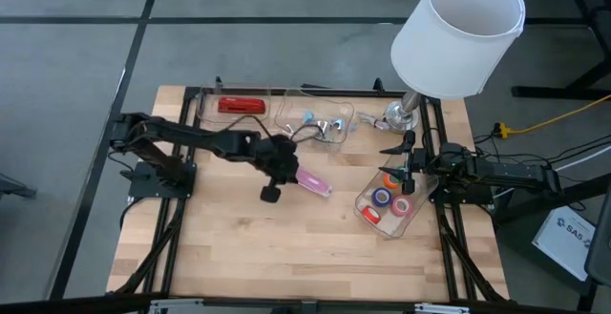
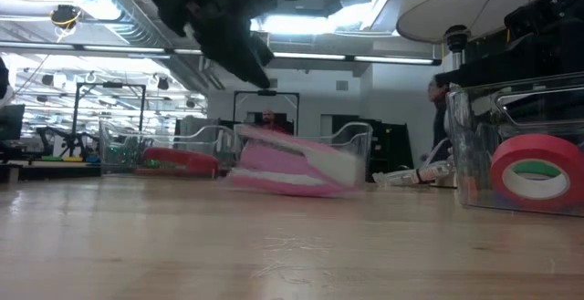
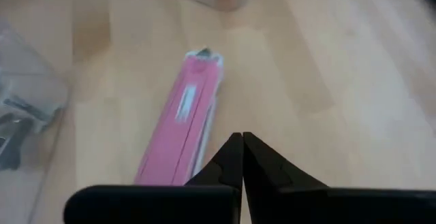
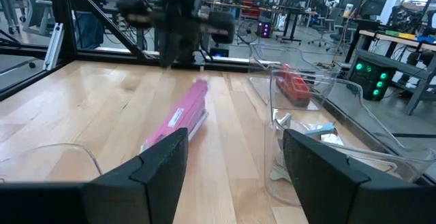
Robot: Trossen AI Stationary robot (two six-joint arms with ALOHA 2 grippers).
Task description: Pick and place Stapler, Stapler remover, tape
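A pink stapler (image 1: 313, 182) rests near the table's middle, blurred and looking tipped in the low view (image 2: 292, 163). My left gripper is shut with nothing between its fingers; the stapler lies apart from its tips. In the low view that gripper hangs above the stapler. Rolls of tape (image 1: 382, 198) fill the clear bin (image 1: 361, 202) at right. Metal pieces, possibly staple removers (image 1: 336, 124), sit in the back middle clear bin (image 1: 283, 123). Beside the tape bin, my right gripper stands open and empty.
A red stapler (image 1: 242, 105) occupies the back left clear bin (image 1: 210, 118). Behind the right arm stands a lamp with a white shade (image 1: 458, 32), its base on the table's back right. The front half of the table is bare.
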